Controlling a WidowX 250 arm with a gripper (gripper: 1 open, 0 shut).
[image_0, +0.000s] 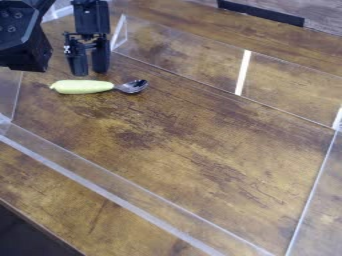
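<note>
A spoon with a pale yellow-green, elongated handle lies on the wooden table at the upper left. A metal spoon (131, 87) bowl is at its right end, the pale object being the spoon's own handle. My black gripper (88, 62) is just above and behind the pale object, fingers pointing down and apart, open with nothing seen between them.
Clear plastic panels (187, 63) with white tape strips border the work area on the back, front and sides. The middle and right of the wooden surface (201, 150) inside them are bare.
</note>
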